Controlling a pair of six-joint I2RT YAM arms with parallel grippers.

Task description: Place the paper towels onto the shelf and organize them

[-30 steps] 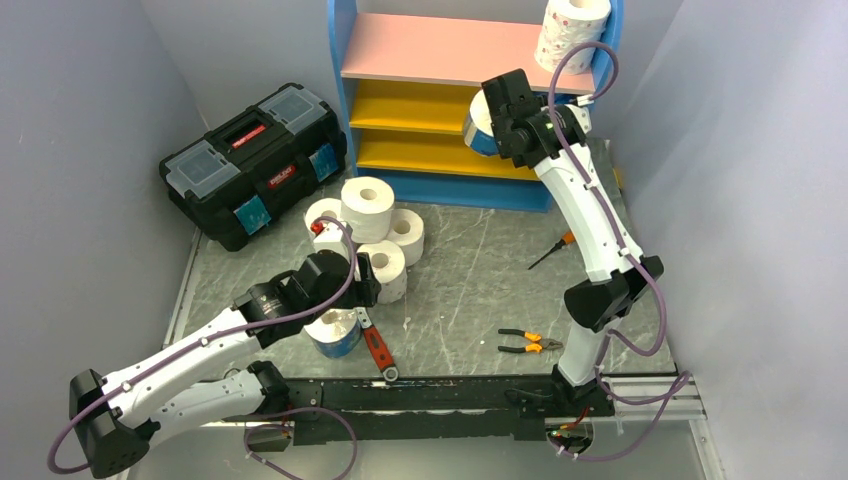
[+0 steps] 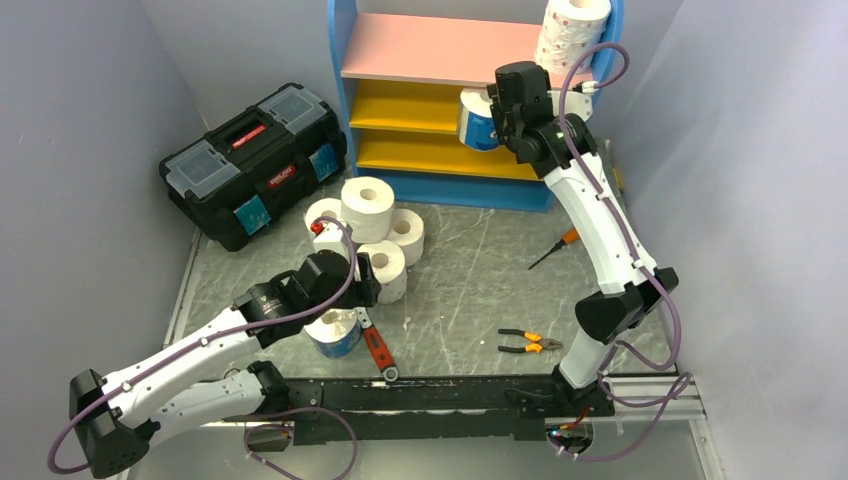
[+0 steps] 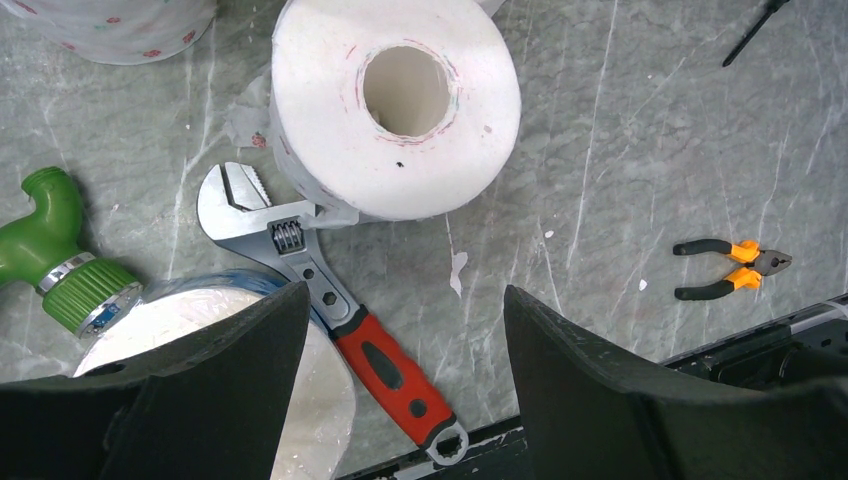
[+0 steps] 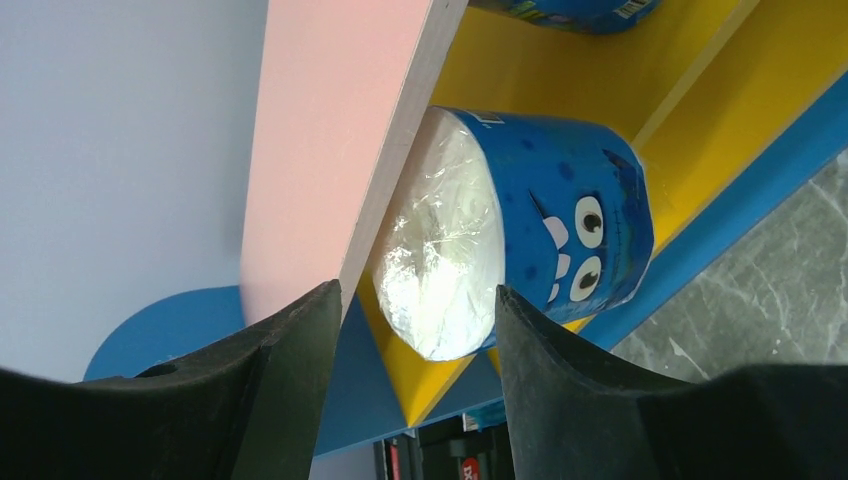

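Observation:
A blue-wrapped roll [image 4: 560, 230] is upright at a yellow shelf [image 2: 400, 100] under the pink top board [image 2: 440, 45]. My right gripper is just to the right of it, part open, its fingertips near the roll's upper end. Another blue roll [image 4: 560, 12] is deeper along the shelf. A white roll [image 2: 572, 30] stands on the pink board. Several white rolls [image 2: 367, 200] are clustered on the counter. My left gripper is open, empty, above a wrench and a blue-wrapped roll [image 3: 250, 410].
A black toolbox [image 2: 250, 165] sits left of the shelf. The wrench [image 3: 390, 375], pliers [image 3: 730, 265], a screwdriver [image 2: 550, 250] and a green fitting [image 3: 60, 250] lie on the counter. The right-middle counter is mostly clear.
My right arm has shifted a little right and upward in the top view, and more of the blue roll's printed side now shows. The left arm is still.

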